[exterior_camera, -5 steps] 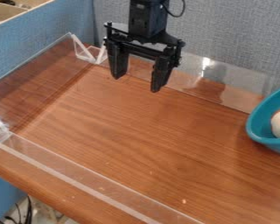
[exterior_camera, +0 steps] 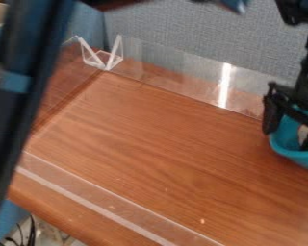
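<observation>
My gripper (exterior_camera: pixel 285 120), dark and blurred, is at the right edge, over the cyan bowl (exterior_camera: pixel 289 154), its fingers reaching down at or into the bowl. Whether it holds anything is hidden. The white round object in the bowl is mostly covered by the gripper.
The wooden table (exterior_camera: pixel 150 163) is bare in the middle, with clear plastic edging and white corner brackets (exterior_camera: pixel 103 58) at the back left. A large dark blurred shape fills the left edge and top left. A grey padded wall stands behind.
My gripper has moved from the back middle to the right, down onto the bowl. A large dark shape has appeared along the left and top of the view.
</observation>
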